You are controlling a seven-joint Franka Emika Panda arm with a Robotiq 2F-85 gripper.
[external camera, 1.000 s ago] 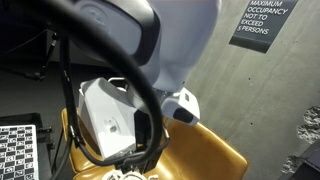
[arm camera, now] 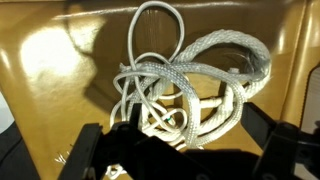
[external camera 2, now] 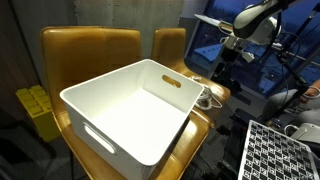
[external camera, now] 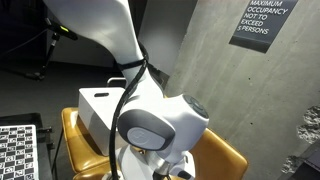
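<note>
A loose heap of white and grey rope (arm camera: 190, 85) lies on the tan leather seat (arm camera: 60, 130) in the wrist view. Thick braided loops curve to its right, thinner cord to its left. My gripper is open above the heap, its dark fingers (arm camera: 92, 135) spread wide with nothing gripped between them. In exterior view 2 the rope (external camera 2: 208, 98) shows as a small pale coil beyond the white box (external camera 2: 135, 110). The arm's white body hides most of the seat in exterior view 1.
The open-topped box stands empty on the chairs, its high walls close to the rope. A black-and-white patterned board (external camera 2: 275, 152) lies at the lower right. Concrete wall (external camera: 230, 90) rises behind the seats in exterior view 1.
In exterior view 1 the arm has swung down and away from the camera to lower over the seat. The white box and chair have stayed put.
</note>
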